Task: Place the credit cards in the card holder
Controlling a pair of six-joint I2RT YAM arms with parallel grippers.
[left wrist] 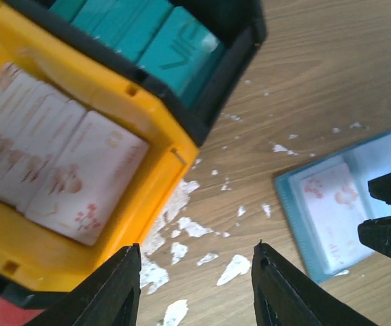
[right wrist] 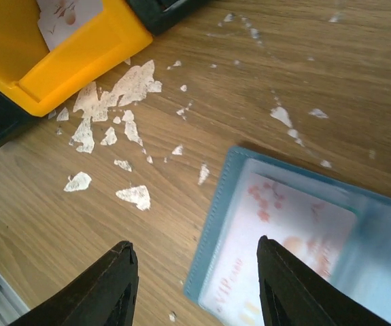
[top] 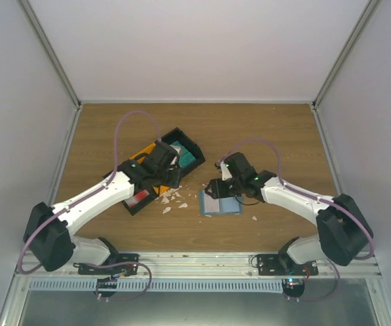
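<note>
A light blue card holder (right wrist: 212,224) lies on the table, with a pale card bearing pink prints (right wrist: 283,238) in its left part. In the left wrist view, similar pale cards (left wrist: 96,176) lie in a yellow bin (left wrist: 154,197); teal cards (left wrist: 181,51) fill the black bin behind it. My left gripper hangs open over the bins' near edge, nothing seen between its fingers. My right gripper is open above the card holder's left side, empty.
A third bin with red contents (top: 138,198) sits at the left. White scraps (left wrist: 236,268) are scattered between bins and holder. The back and right of the table are clear.
</note>
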